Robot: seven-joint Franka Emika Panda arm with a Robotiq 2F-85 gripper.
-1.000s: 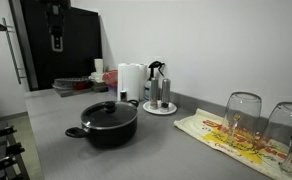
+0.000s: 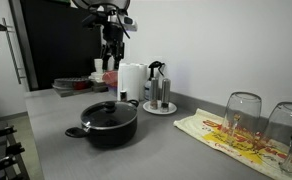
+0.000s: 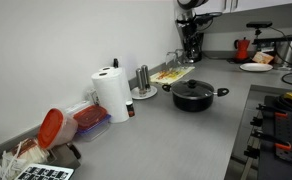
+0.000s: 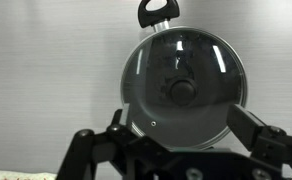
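A black pot point(image 2: 108, 127) with a glass lid point(image 2: 110, 113) stands on the grey table, its two handles sticking out at the sides. From above, in the wrist view, the lid point(image 4: 184, 75) shows whole, with its dark round knob point(image 4: 183, 93) at the centre. My gripper is open, its fingers wide apart at the lower edge of that view and nothing between them. In exterior view 1 the gripper point(image 2: 112, 56) hangs high above the table, well clear of the lid. The pot point(image 3: 193, 97) also shows in exterior view 2.
A paper towel roll point(image 3: 109, 94) and a plate point(image 2: 160, 107) with shakers stand behind the pot. Two upturned glass jars point(image 2: 242, 113) rest on a yellow-patterned cloth point(image 2: 208, 128) at the right. The table's front is free.
My arm has swung in from the left, high up, and the gripper has come towards the space above the pot. The pot and its lid have not moved.
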